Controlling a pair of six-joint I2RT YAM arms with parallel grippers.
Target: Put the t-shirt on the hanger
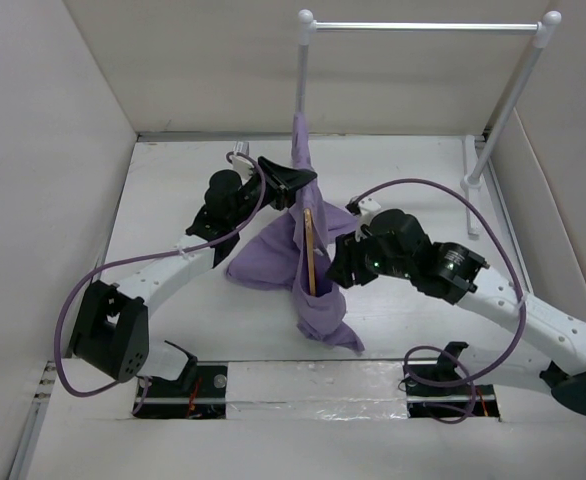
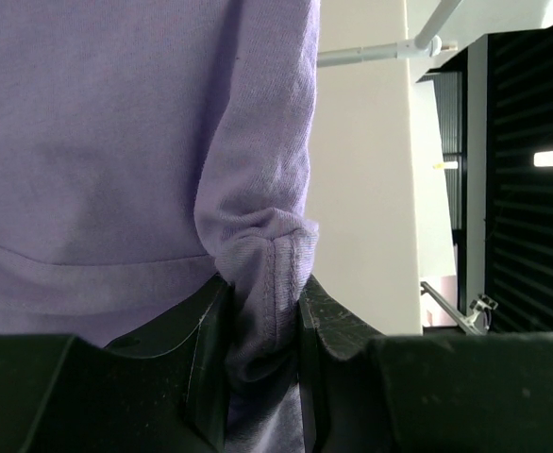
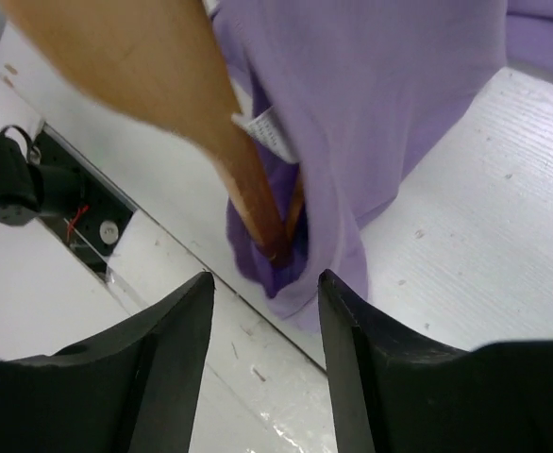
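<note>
The purple t shirt (image 1: pixel 273 255) hangs from my left gripper (image 1: pixel 293 185) and spreads onto the white floor. The left wrist view shows its bunched fabric (image 2: pixel 262 293) between the shut fingers. A wooden hanger (image 1: pixel 309 250) stands upright inside the shirt; in the right wrist view its broad wooden body (image 3: pixel 192 104) runs down into the cloth, with a white label beside it. My right gripper (image 1: pixel 345 258) is just right of the shirt's lower part, its fingers apart with nothing seen held between them.
A white rack (image 1: pixel 423 27) stands at the back, its right leg and foot (image 1: pixel 471 205) on the right. Walls enclose both sides. Bare floor lies left of the left arm and right of the shirt.
</note>
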